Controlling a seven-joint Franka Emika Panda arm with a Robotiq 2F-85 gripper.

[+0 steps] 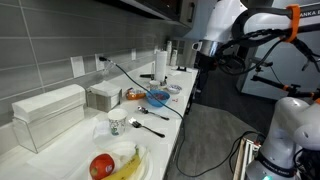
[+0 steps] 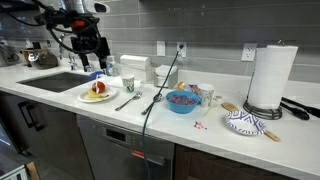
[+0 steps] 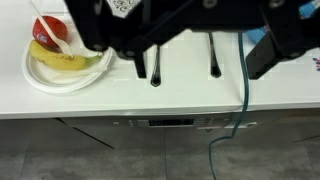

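High above the counter's front edge, my gripper stands open, its dark fingers (image 3: 135, 62) wide apart with nothing between them. In the wrist view, two dark-handled utensils (image 3: 214, 58) lie on the white counter below the gap. To one side sits a white plate (image 3: 76, 78) with a yellow banana (image 3: 58, 58) and a red apple (image 3: 52, 31). A patterned mug (image 1: 116, 122) is on the counter behind the utensils. Farther along is a blue bowl (image 2: 181, 101) whose contents are too small to name.
A blue cable (image 2: 155, 100) runs from the wall outlet across the counter and down its front. Beyond the bowl stand a paper towel roll (image 2: 270, 75) and a patterned plate (image 2: 245, 122). White boxes (image 1: 50, 115) line the wall.
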